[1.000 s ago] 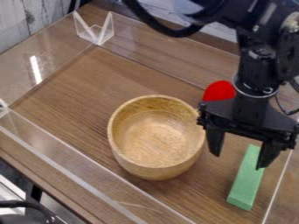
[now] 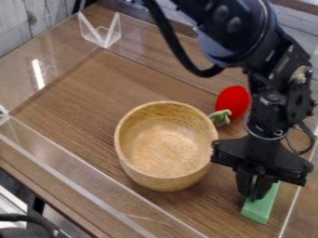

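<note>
My black gripper [image 2: 258, 178] is low at the lower right, shut, over a green oblong block [image 2: 258, 209] that lies on the wooden table [image 2: 99, 84]. The gripper hides the upper part of the block; whether anything is between the fingers cannot be seen. To the left sits a tan bowl [image 2: 162, 139], empty. Behind the gripper lie a red rounded object [image 2: 232, 99] and a small green item [image 2: 221, 117] beside the bowl.
A clear plastic piece [image 2: 102, 30] stands at the far upper left edge. The left and upper middle of the table are clear. Dark cables show at the lower left corner.
The gripper has come down and forward onto the green block, now covering its upper part. The bowl and red object look unmoved.
</note>
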